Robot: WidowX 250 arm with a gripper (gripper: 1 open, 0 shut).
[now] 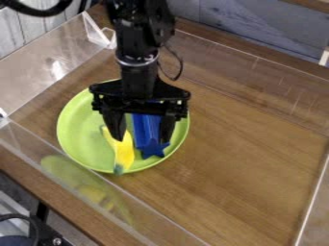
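My black gripper (140, 124) hangs low over the green plate (80, 138), its fingers spread open. Beneath and between them are a yellow banana (122, 156) and a blue elongated object (152, 143), both lying on the plate and partly hidden by the gripper. I cannot tell whether the fingers touch either one.
Clear plastic walls edge the wooden table (244, 163) at left and right, with their reflections at lower left. The table right of the plate is clear. Cables run at the lower left corner.
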